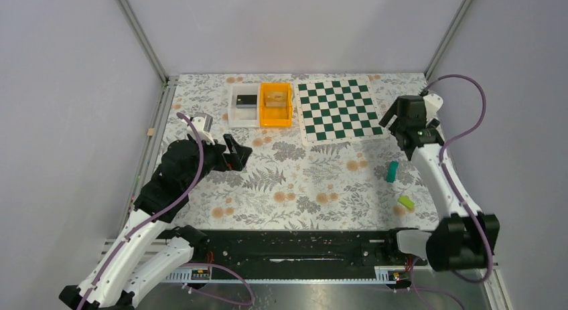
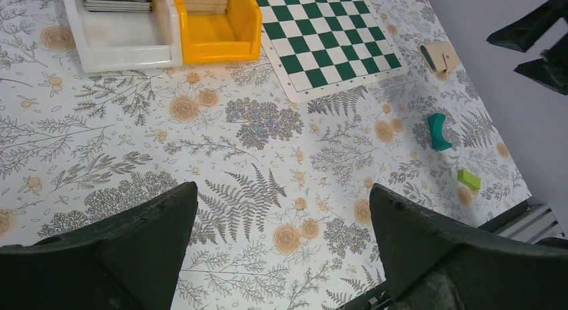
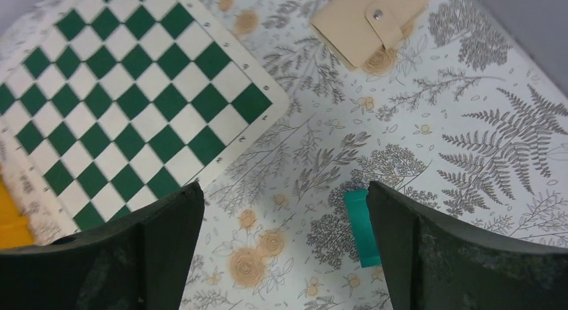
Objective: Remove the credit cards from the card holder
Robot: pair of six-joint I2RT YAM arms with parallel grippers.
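Note:
A beige card holder with a snap strap lies closed on the table's right side, beside the checkerboard; the left wrist view shows it small at the top right point(image 2: 434, 55), while my right arm covers it in the top view. My right gripper is open above the table near it, with nothing between its fingers. My left gripper is open over the table's left side, empty, apart from the holder.
A white tray point(image 1: 242, 120) with dark VIP cards and an orange tray point(image 1: 276, 119) stand at back centre. A checkerboard point(image 1: 338, 109), teal piece point(image 1: 392, 171) and lime block point(image 1: 406, 201) lie rightward. The front middle is clear.

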